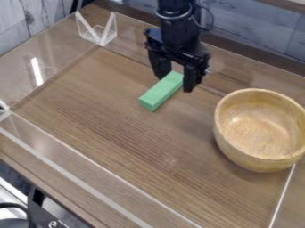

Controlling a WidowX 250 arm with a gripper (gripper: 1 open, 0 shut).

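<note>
The black gripper (176, 64) hangs from the top centre, open, just above and behind a green block (160, 91). The block lies flat and diagonal on the brown wooden table (107, 142). A large tan wooden bowl (256, 134) sits at the right.
A clear plastic V-shaped piece (98, 28) stands at the back left, and another (5, 111) is at the left edge. Dark cables lie at the lower left corner. The middle and front of the table are clear.
</note>
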